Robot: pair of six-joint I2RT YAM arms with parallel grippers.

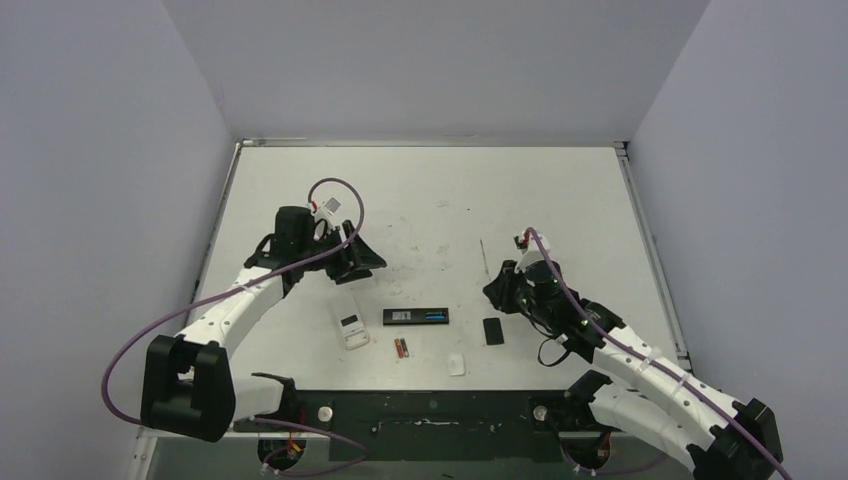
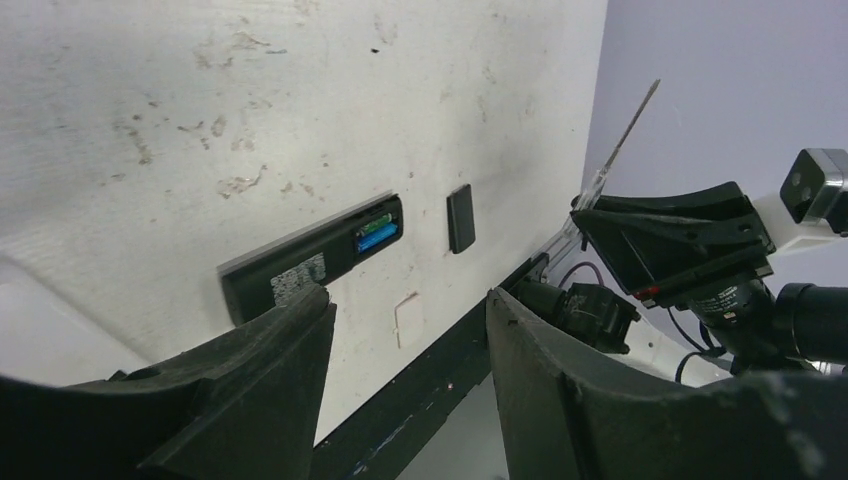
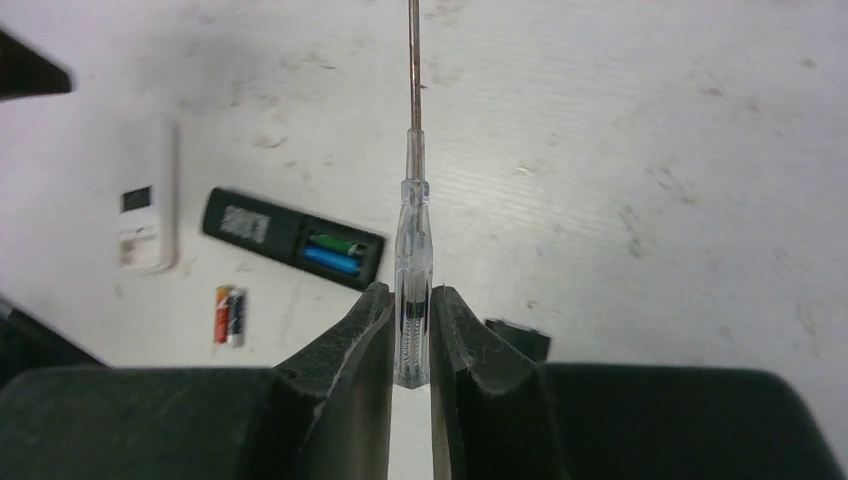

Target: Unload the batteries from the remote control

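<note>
The black remote control [image 1: 403, 316] lies on the table with its battery compartment open, holding a green battery [image 3: 336, 242] and a blue battery [image 3: 330, 260]. My right gripper is shut on a clear-handled screwdriver [image 3: 414, 240], its thin metal shaft pointing away from the fingers, raised to the right of the remote. My left gripper hangs open above the table, left and behind the remote, nothing between its fingers.
A white remote [image 1: 350, 328], two loose batteries [image 1: 400, 348], a black cover [image 1: 493, 331] and a small white piece [image 1: 457, 365] lie around. The back of the table is clear.
</note>
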